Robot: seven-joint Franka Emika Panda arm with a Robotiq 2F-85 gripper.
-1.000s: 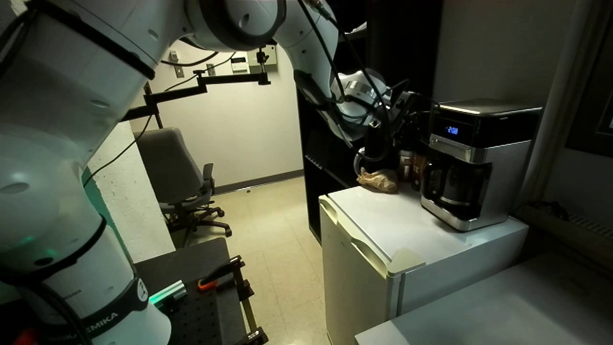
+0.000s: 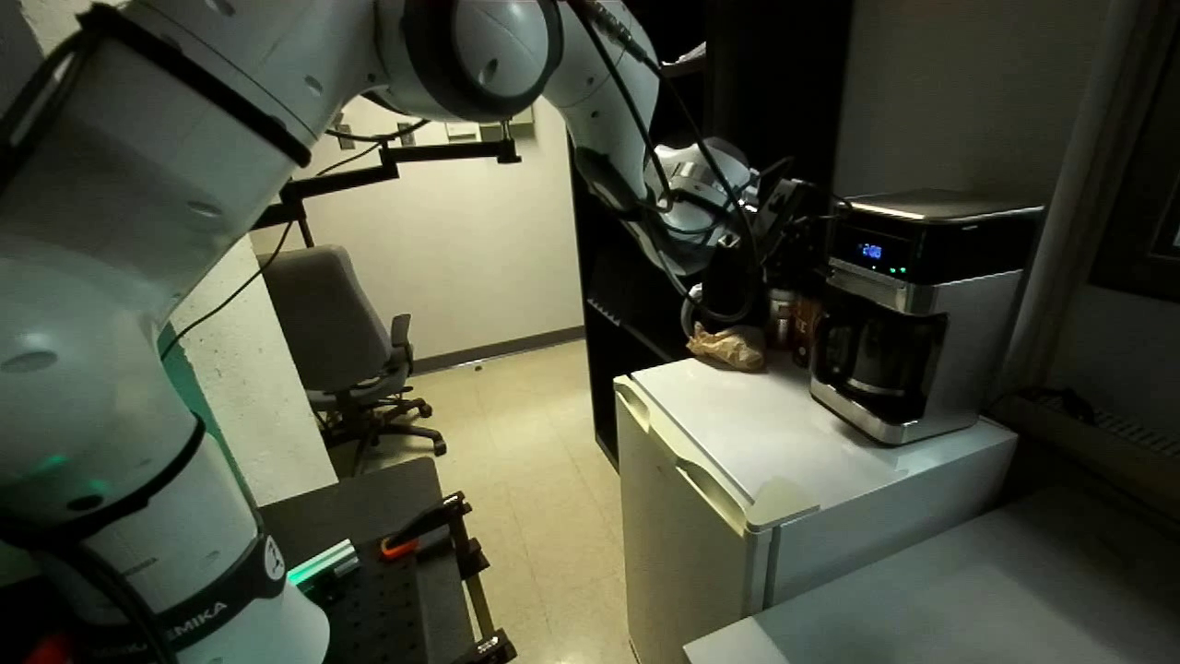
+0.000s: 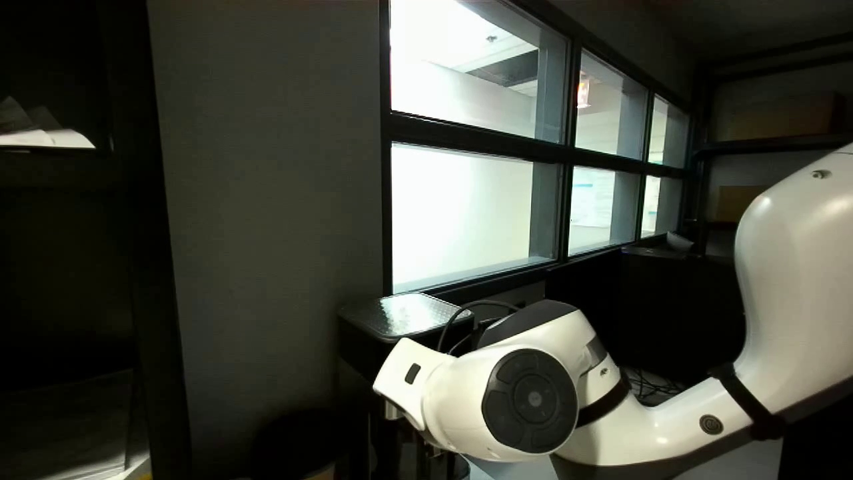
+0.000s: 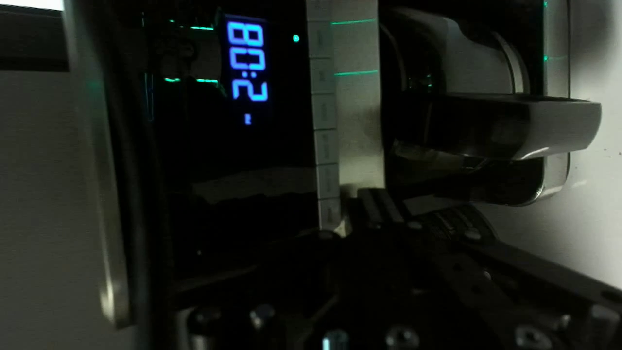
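The coffee maker point(image 2: 935, 310), black and steel, stands on the white fridge top with its blue clock display point(image 4: 247, 61) lit and small green lights beside it. In the wrist view its button strip point(image 4: 326, 146) runs down the middle, and the glass carafe's dark handle point(image 4: 513, 125) is at the right. My gripper is shut, with nothing showing between its fingers. Its tips are at the front panel, close to the end button point(image 4: 329, 215); whether they touch it cannot be made out. Exterior view 2 hides the fingers behind the arm.
A crumpled brown bag point(image 2: 727, 347) and dark jars point(image 2: 792, 321) sit left of the coffee maker. The front of the fridge top point(image 2: 719, 426) is clear. A dark wall lies close behind the machine.
Green lights now show below the clock, where none were visible before. The arm and gripper have shifted slightly right, towards the coffee maker.
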